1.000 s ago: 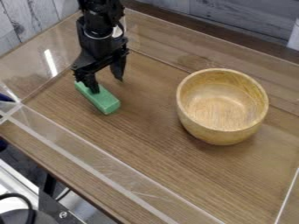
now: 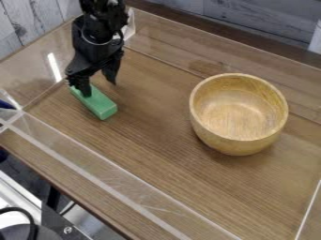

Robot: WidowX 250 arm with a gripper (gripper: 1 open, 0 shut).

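Note:
The black robot gripper [image 2: 81, 70] hangs at the upper left of the camera view, open, its fingers spread over the upper end of a green block [image 2: 94, 103]. The block lies slanted on the wooden table [image 2: 175, 183]. Whether the fingertips touch it is hard to tell.
A large wooden bowl [image 2: 238, 112] stands on the right side of the table. The middle and front of the table are clear. Black cables lie at the lower left corner, beside the table's edge.
The gripper has shifted slightly left and down toward the block's upper end. The green block now sits a little further left.

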